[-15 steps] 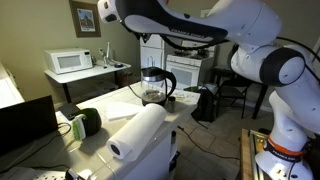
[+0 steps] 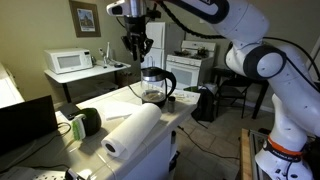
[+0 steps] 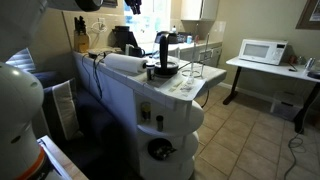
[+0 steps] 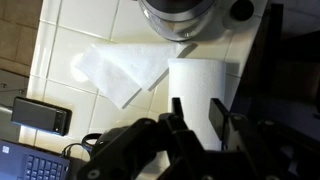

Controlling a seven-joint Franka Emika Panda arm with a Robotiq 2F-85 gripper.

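Note:
My gripper (image 2: 138, 52) hangs in the air above the counter, pointing down, with nothing between its fingers. In the wrist view its two dark fingertips stand apart. A white paper towel roll (image 2: 132, 130) lies on its side along the counter's near edge, below the gripper. From the wrist, the same roll (image 4: 197, 82) shows beneath and beyond the fingertips, and the gripper covers its nearer part. Flat white towel sheets (image 4: 125, 66) lie beside it.
A metal and glass pot (image 4: 178, 14) stands just past the roll, near a small dark cup (image 4: 241, 10). A phone (image 4: 42, 116) and a keyboard (image 4: 32, 162) lie left. A microwave (image 2: 59, 60) sits on a far table.
The gripper and arm have moved over the last second, bringing the gripper into clear view. The roll and the other things on the counter have stayed put.

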